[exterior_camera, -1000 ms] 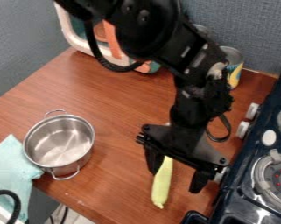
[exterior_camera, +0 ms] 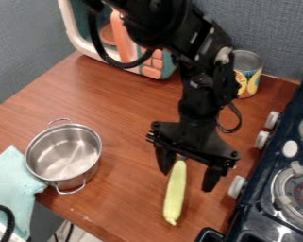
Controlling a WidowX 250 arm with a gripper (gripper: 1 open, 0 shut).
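My black gripper (exterior_camera: 189,168) hangs low over the middle right of the wooden table, its fingers apart and open. Just below them a pale yellow-green elongated object (exterior_camera: 174,198), like corn or a vegetable, lies lengthwise on the table, its upper end near or between the fingers; whether they touch it is unclear.
A steel pot (exterior_camera: 63,151) sits at the left beside a light blue cloth (exterior_camera: 12,179). A stove (exterior_camera: 282,217) with knobs lines the right edge. A can (exterior_camera: 247,77) stands at the back right, a toy microwave at the back left.
The arm and gripper have shifted slightly up in the picture, away from the front edge, over the last second. The yellow-green object has stayed in place.
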